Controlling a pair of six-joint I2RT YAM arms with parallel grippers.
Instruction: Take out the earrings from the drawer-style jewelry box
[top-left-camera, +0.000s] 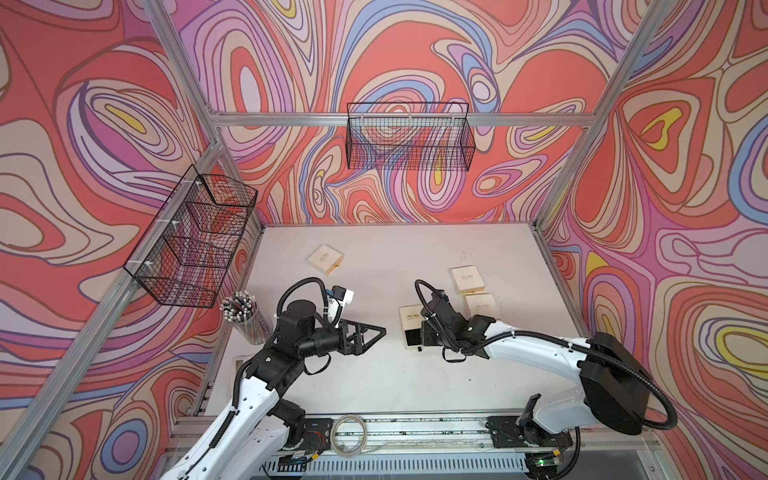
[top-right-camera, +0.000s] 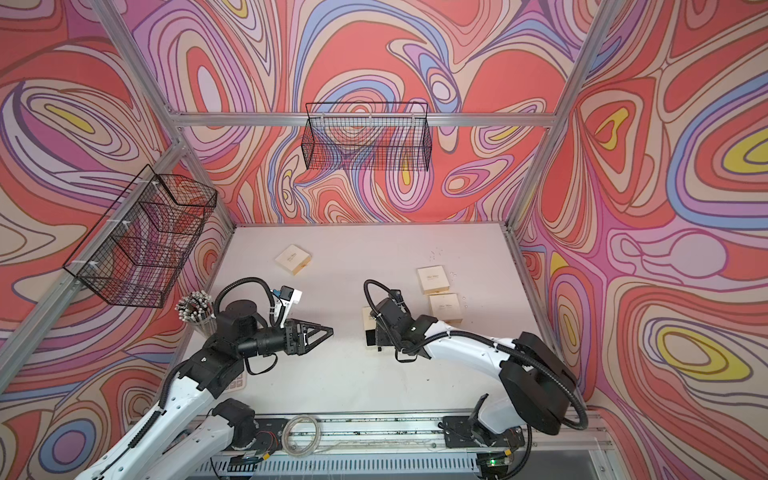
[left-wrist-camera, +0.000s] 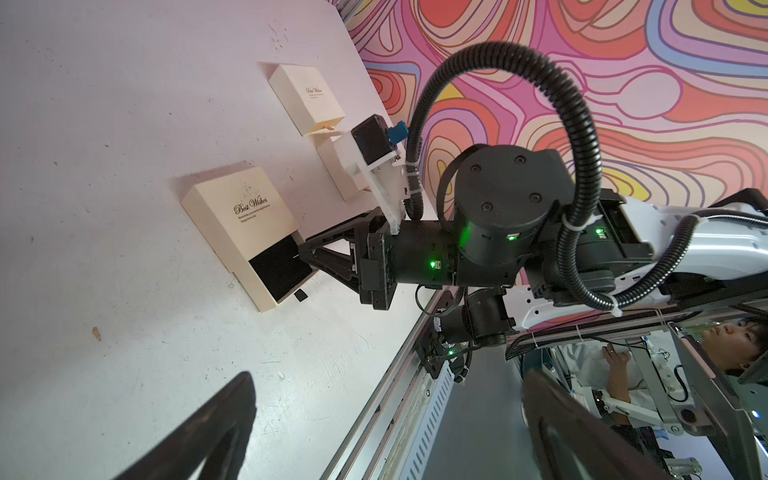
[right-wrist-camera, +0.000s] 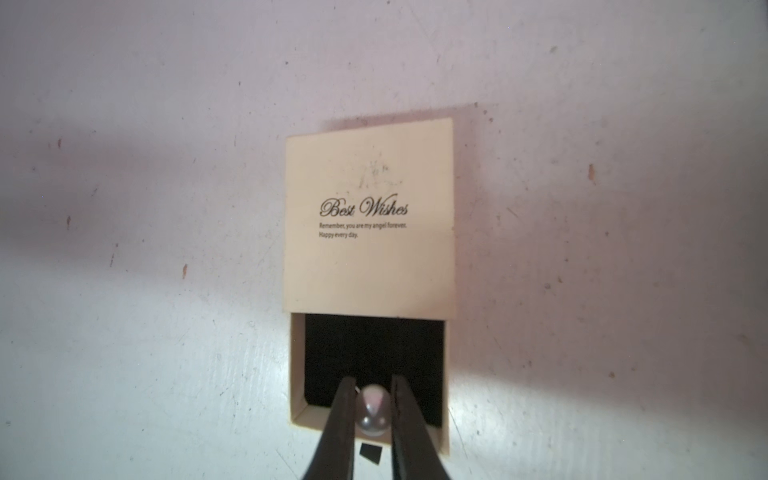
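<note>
In the right wrist view a cream jewelry box (right-wrist-camera: 369, 264) printed "Best Wishes" lies on the table with its drawer pulled out, the black lining (right-wrist-camera: 372, 352) showing. A round pearl earring (right-wrist-camera: 373, 410) is pinched between the fingertips of my right gripper, which is shut on it above the drawer's front end. No second earring shows on the visible lining. My left gripper (top-left-camera: 369, 337) stands open and empty to the left of the box; in its own wrist view its fingers (left-wrist-camera: 212, 432) are wide apart.
Two more cream boxes (top-left-camera: 467, 279) sit behind and right, another box (top-left-camera: 325, 258) at back left. A holder with pearl-tipped sticks (top-left-camera: 248, 316) stands at the left edge. A small black piece (right-wrist-camera: 370, 453) lies before the drawer. Front table is free.
</note>
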